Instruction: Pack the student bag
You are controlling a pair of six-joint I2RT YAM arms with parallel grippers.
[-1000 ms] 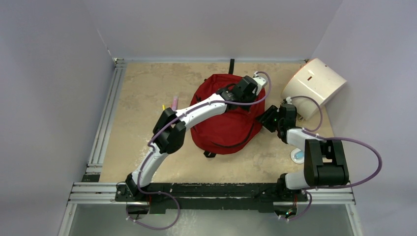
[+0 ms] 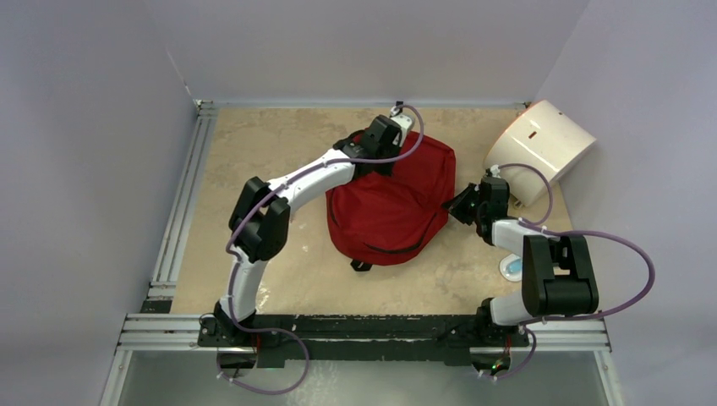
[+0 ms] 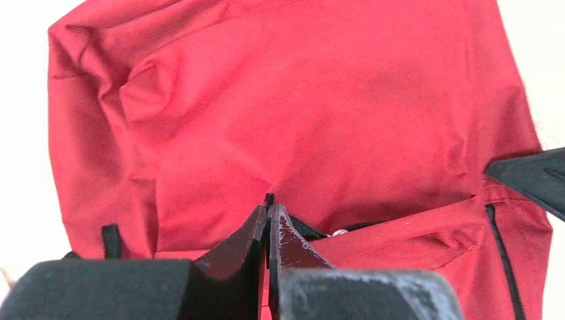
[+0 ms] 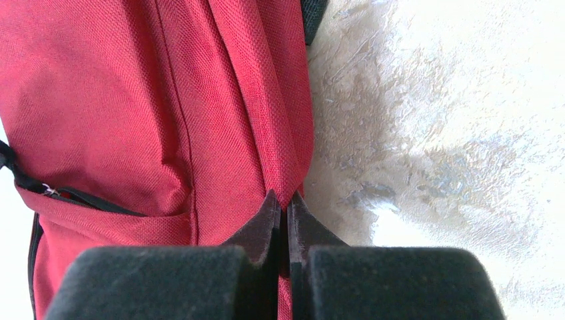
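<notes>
The red bag [image 2: 393, 216] lies flat in the middle of the table. Over its upper left part, my left gripper is shut, with a small black zipper pull [image 3: 269, 198] showing at its tips. From there the black zipper [image 3: 306, 229] runs right to a whitish end piece, above a fold of red cloth. At the bag's right side, my right gripper is shut on a pinched fold of the bag's fabric [image 4: 286, 157]. In the top view, the left arm hides the bag's upper left edge; what the bag contains cannot be seen.
A white cylindrical container [image 2: 541, 144] stands at the back right, close behind the right arm. A small white round dish with something blue [image 2: 514, 267] lies beside that arm. Bare table [image 2: 262, 152] shows left of the bag.
My left gripper has moved from the bag's right side toward its upper left. The left arm now covers pink and yellow items. The right gripper has closed at the bag's edge, staying in place.
</notes>
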